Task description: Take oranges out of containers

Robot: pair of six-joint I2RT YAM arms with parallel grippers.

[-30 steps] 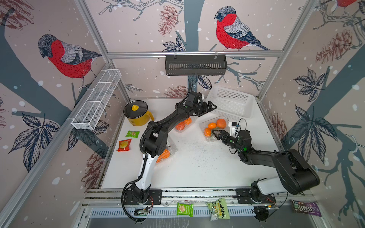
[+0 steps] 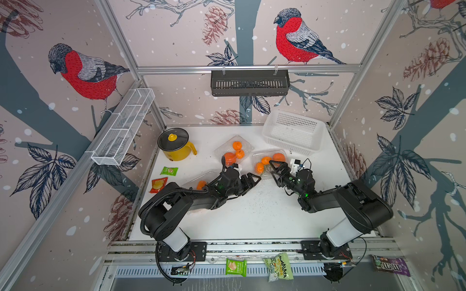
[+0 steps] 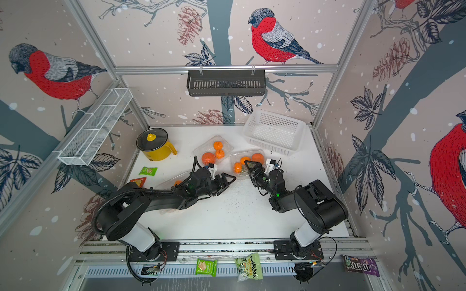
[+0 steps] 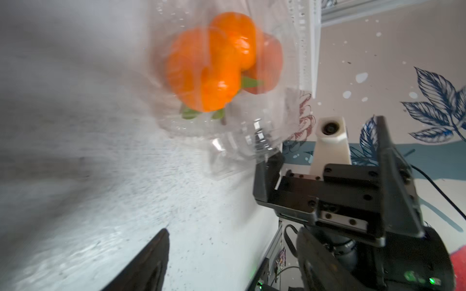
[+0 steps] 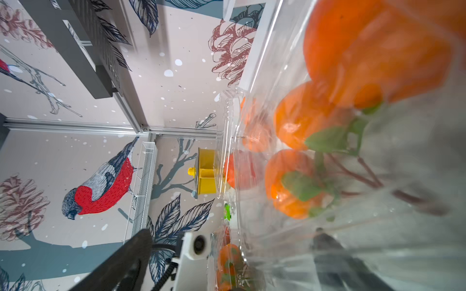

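Note:
Three clear containers hold oranges. My right gripper point(image 2: 276, 172) stands open at the front right of the middle container point(image 3: 233, 160); in the right wrist view oranges point(image 5: 310, 116) and green leaves sit close before it behind clear plastic. My left gripper point(image 2: 251, 180) is low over the table just left of that container, fingers apart and nothing between them, facing it in the left wrist view. The back container point(image 2: 220, 148) holds several oranges; the left container point(image 2: 208, 177) is mostly hidden under my left arm.
A white basket point(image 2: 293, 128) stands at the back right, a yellow pot point(image 2: 172, 150) at the back left, two snack packets point(image 2: 169, 170) on the left. The front middle of the table point(image 2: 262, 213) is clear.
My left gripper has swung down and forward from near the white basket. My right gripper and the middle container have shifted slightly left.

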